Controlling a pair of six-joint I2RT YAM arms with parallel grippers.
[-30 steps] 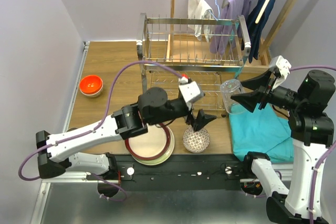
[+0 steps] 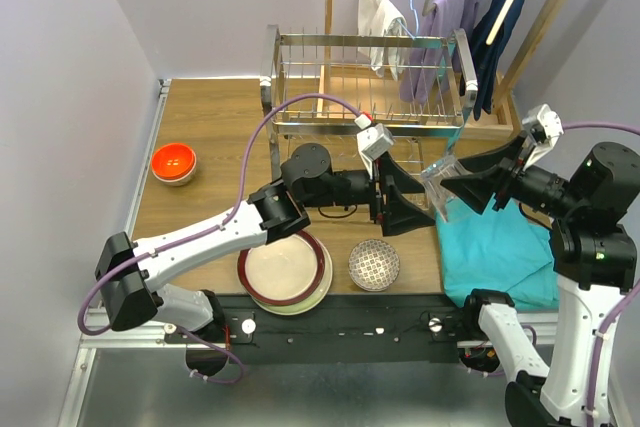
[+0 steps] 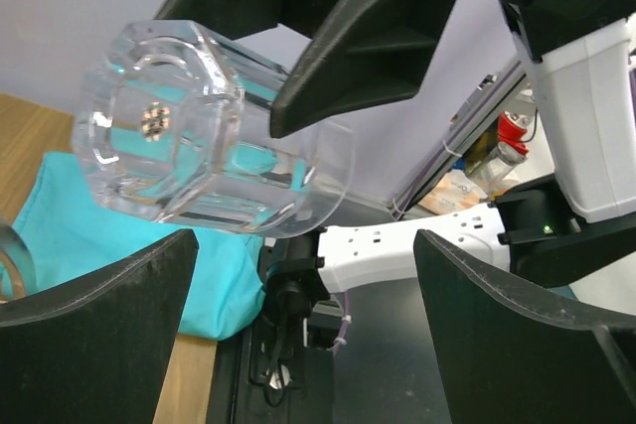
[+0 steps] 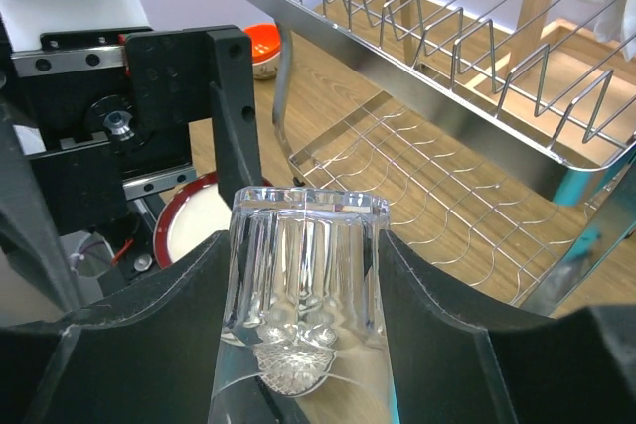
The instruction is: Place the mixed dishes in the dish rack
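A clear faceted glass (image 2: 444, 187) is held tilted by my right gripper (image 2: 470, 175), whose fingers lie on it in both wrist views. My left gripper (image 2: 398, 202) stands open just left of the glass; in the left wrist view the glass (image 3: 214, 131) is above and between its fingers, apparently not gripped by them. The two-tier steel dish rack (image 2: 365, 127) stands behind. On the wood counter lie red-rimmed and green plates (image 2: 283, 269), a patterned bowl (image 2: 373, 265) and stacked orange and pale bowls (image 2: 174, 161).
A turquoise cloth (image 2: 495, 263) covers the counter's front right. Garments on hangers (image 2: 450, 22) hang behind the rack at the right. The counter (image 2: 200, 217) has bare room at the left.
My left gripper has risen and swung right, up to beside the glass. My right gripper and the glass have shifted only slightly.
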